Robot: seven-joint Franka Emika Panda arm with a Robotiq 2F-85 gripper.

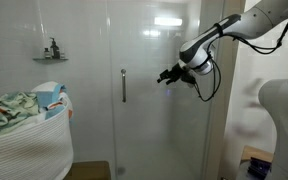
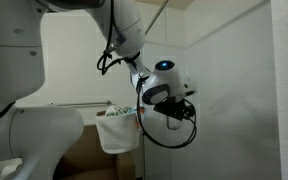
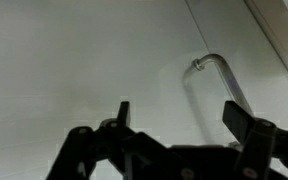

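A vertical metal handle is fixed to the glass door, which looks shut. My gripper is in the air to the right of that handle, clearly apart from it in exterior view 1. Seen from the wrist, the bent handle lies toward the right side, near the right finger. The gripper is open, its two fingers wide apart with the pale glass and the metal handle behind them. Exterior view 2 shows the arm's wrist, but the fingers are hard to make out there.
A white woven basket with cloths and a blue towel stands at the left. Dark bottles sit on a small wall shelf. A brown box is on the floor. Air in front of the door is clear.
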